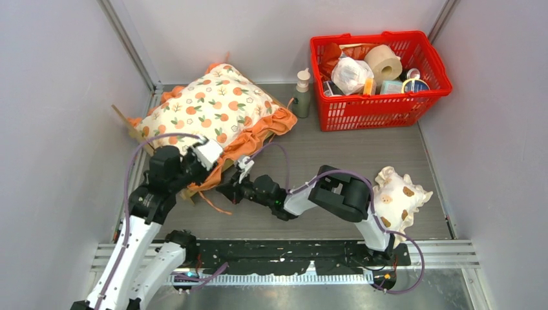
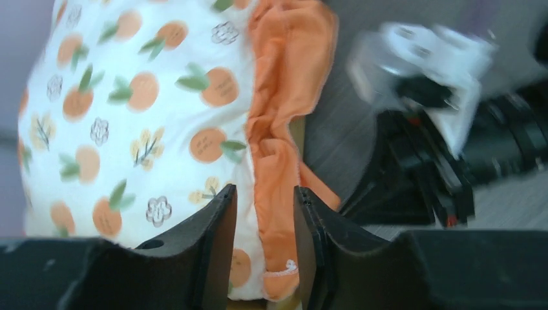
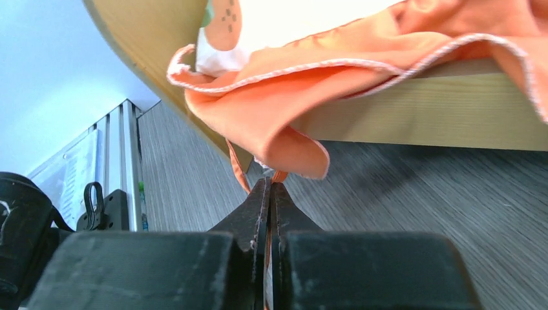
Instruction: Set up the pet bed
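The orange-print cushion (image 1: 207, 110) with orange ruffled edge lies on a wooden frame (image 3: 426, 113) at the back left. My left gripper is above the cushion's front corner, fingers part open, with fabric visible beneath them and none clearly held. My right gripper is low beside the frame's front corner, shut on a thin orange strap hanging below the ruffle. The right arm's end appears beside the left gripper's fingers in the left wrist view, partly blurred.
A small cow-print pillow (image 1: 394, 203) lies at the front right. A green bottle (image 1: 302, 103) and red basket (image 1: 381, 116) full of goods stand at the back. The middle floor is clear.
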